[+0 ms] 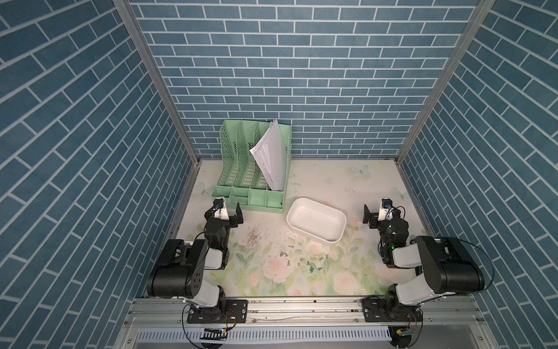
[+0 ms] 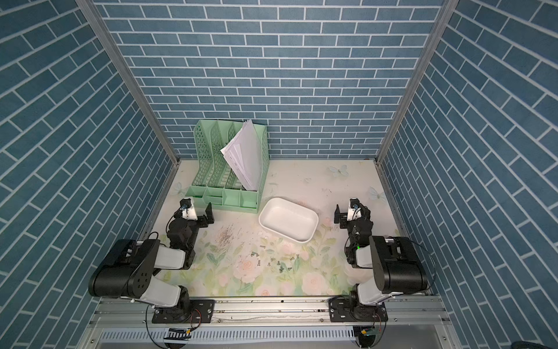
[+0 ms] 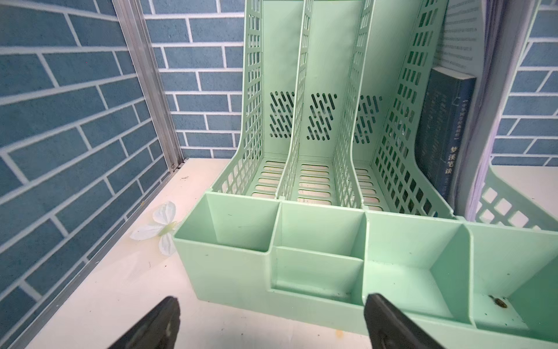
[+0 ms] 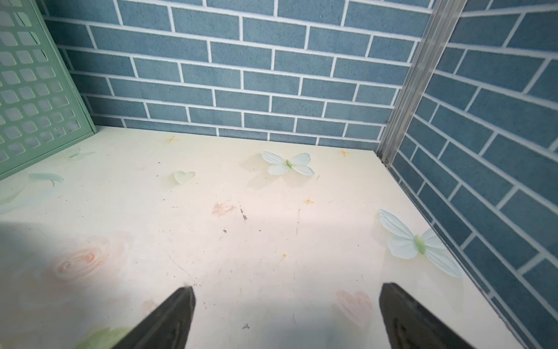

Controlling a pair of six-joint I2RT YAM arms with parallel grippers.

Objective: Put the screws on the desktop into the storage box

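Observation:
Several small screws (image 1: 288,262) lie scattered on the floral desktop below a white storage box (image 1: 315,220), in the front middle. The box looks empty. My left gripper stands open at the left, in front of the green organizer, with nothing between its fingers; it is left of the screws and box. My right gripper stands open at the right, right of the box, with bare desktop seen between its fingers.
A green file organizer (image 1: 241,197) with papers (image 1: 268,154) and a book (image 3: 441,128) stands at the back left. The back right of the desktop is clear. Tiled walls border the desk on three sides.

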